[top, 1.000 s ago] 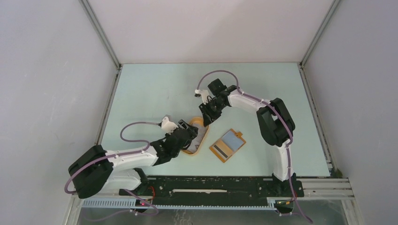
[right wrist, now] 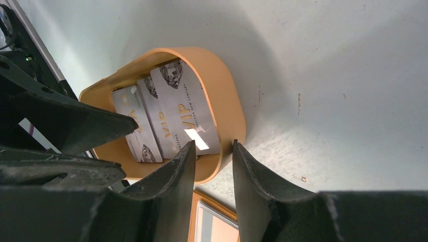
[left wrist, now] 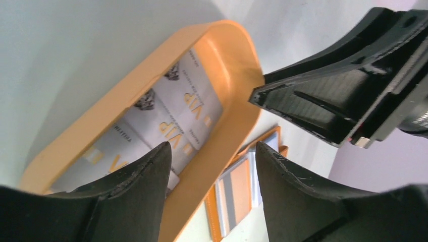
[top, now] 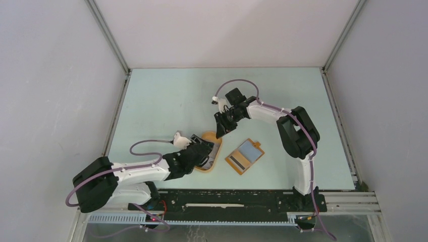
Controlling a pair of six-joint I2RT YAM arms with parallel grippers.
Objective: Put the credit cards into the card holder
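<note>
Grey credit cards [right wrist: 181, 108] with gold VIP lettering lie overlapping in the tan oval basket [right wrist: 222, 85]. Across the left wrist view, my left gripper is open over the basket's near side, one fingertip inside and the other beyond the wall, no card between them. My right gripper is part open, its fingers on either side of the basket's end wall; its outer finger [right wrist: 242, 166] seems to touch that wall. The card holder [top: 235, 160], tan with a bluish window, lies flat on the table, right of the basket.
The pale table [top: 166, 101] is clear behind the grippers and at the right. Both gripper tips come close together above the basket, whose wall stands between the cards and the holder.
The basket has shifted slightly toward the front of the table. My right gripper came forward a little with it. The left gripper has shifted and turned slightly.
</note>
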